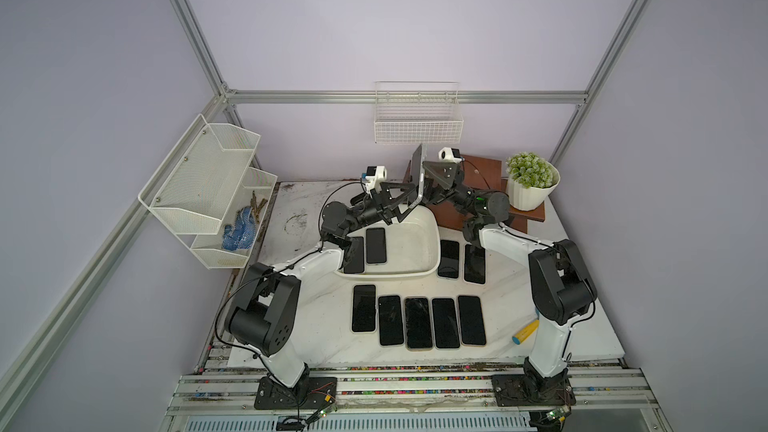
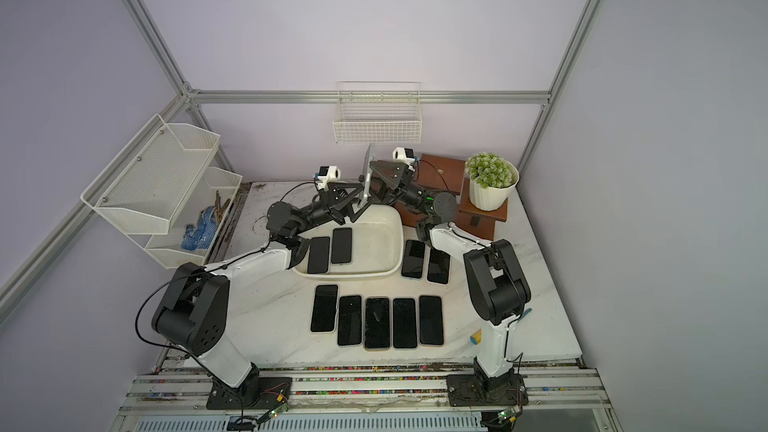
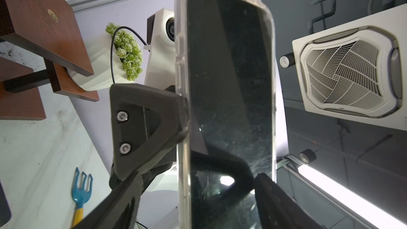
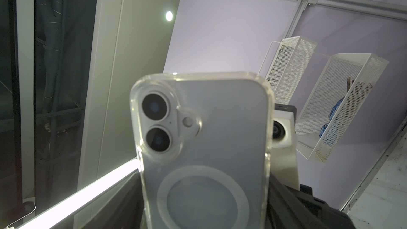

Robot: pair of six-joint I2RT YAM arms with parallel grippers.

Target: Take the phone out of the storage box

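A phone in a clear case is held upright in the air over the back of the white storage box. My right gripper is shut on its side edges; the pale back with two camera lenses faces that wrist view. From the other side, the left wrist view shows the dark screen of the phone. My left gripper stands open at its lower part, with a gap between the left finger and the case edge. Two dark phones, lie in the box's left side.
Several phones lie in a row in front of the box, and two more to its right. Brown wooden stands and a potted plant occupy the back right. A yellow-handled fork lies at the right front.
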